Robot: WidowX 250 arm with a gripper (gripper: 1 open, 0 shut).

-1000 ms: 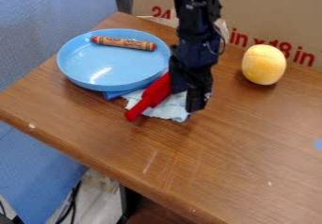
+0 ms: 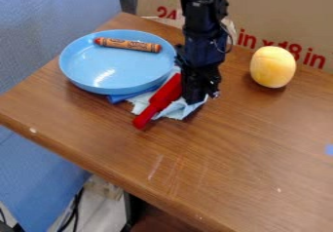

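Note:
My black gripper (image 2: 201, 88) is low over the table, pointing down at the right end of a crumpled light cloth (image 2: 180, 109); whether it grips anything is hidden. A red cylindrical object (image 2: 156, 106) lies on the cloth just left of my fingers. A blue plate (image 2: 111, 74) holds an orange crayon-like stick (image 2: 128, 44) and sits at the upper left, partly over the cloth.
A yellow fruit (image 2: 272, 66) stands at the right rear. The wooden table (image 2: 196, 177) is clear at the front and right. A cardboard box (image 2: 289, 17) is behind it, and the table's edge runs along the left.
My gripper has shifted slightly over the last second around the red object and cloth. The plate and fruit have stayed in place.

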